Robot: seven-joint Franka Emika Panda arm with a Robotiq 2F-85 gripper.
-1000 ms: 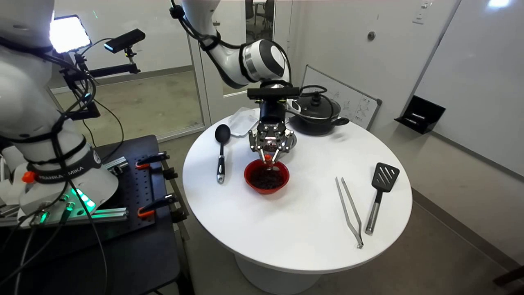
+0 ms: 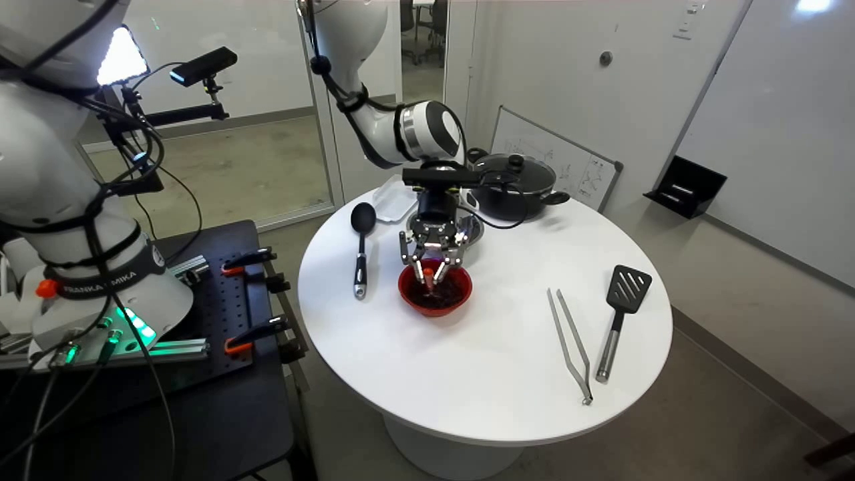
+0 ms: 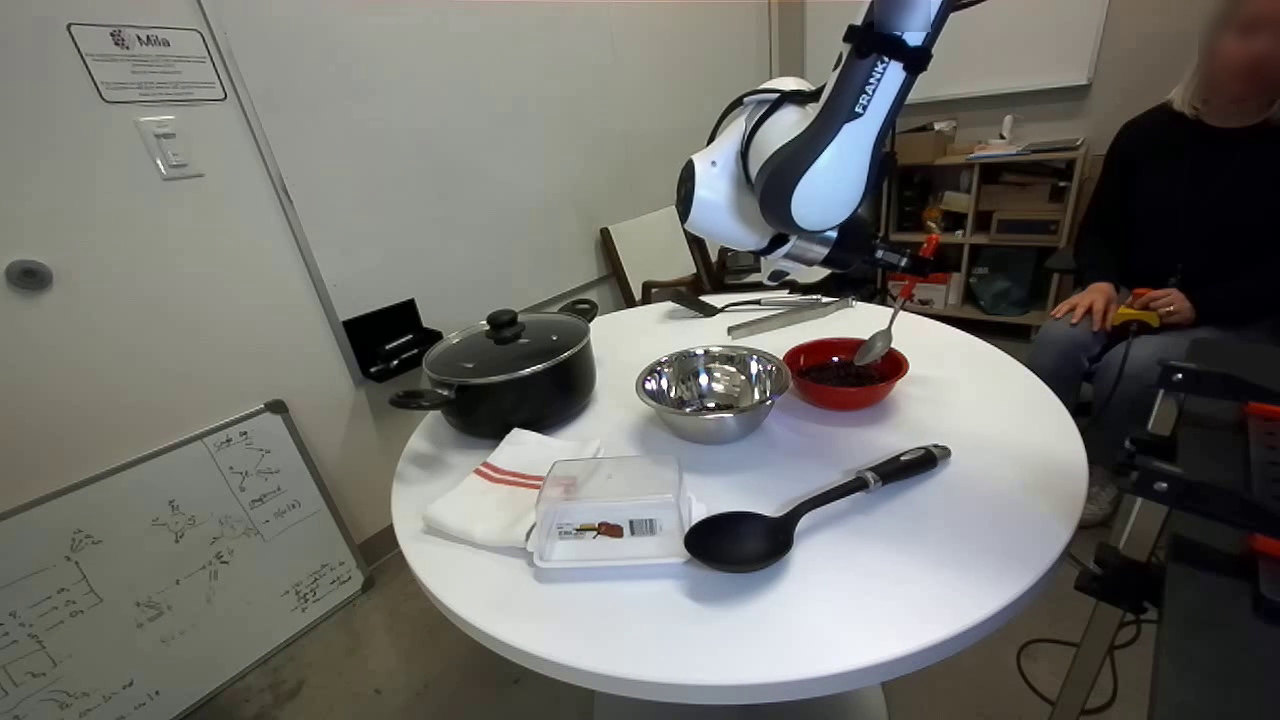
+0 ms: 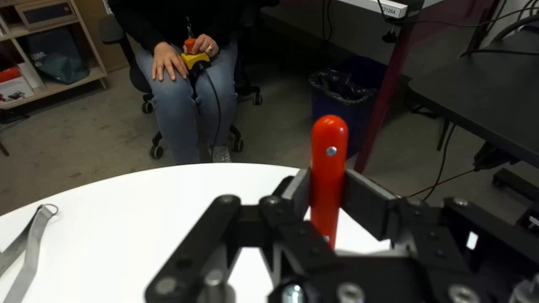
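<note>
My gripper (image 2: pixel 433 263) is shut on the red handle (image 4: pixel 326 197) of a spoon, which stands upright between the fingers in the wrist view. In the second exterior view the spoon's metal bowl (image 3: pixel 875 347) dips at a tilt into the red bowl (image 3: pixel 887 389). Dark, small pieces (image 3: pixel 840 373) fill the bottom of that bowl. Whether the spoon carries any of them cannot be made out. A shiny steel bowl (image 3: pixel 708 425) stands right beside the red one.
A lidded black pot (image 3: pixel 516 390), a white towel (image 3: pixel 462 504), a clear box (image 3: pixel 612 528) and a black ladle (image 3: pixel 744 542) share the table. Tongs (image 2: pixel 570 345) and a slotted spatula (image 2: pixel 629 288) lie at one side. The table's front is free. A person (image 4: pixel 182 75) sits beyond the edge.
My gripper has come down and slightly left toward the red bowl, tilting as it moved. The spoon went with it. The bowl and other utensils have stayed put.
</note>
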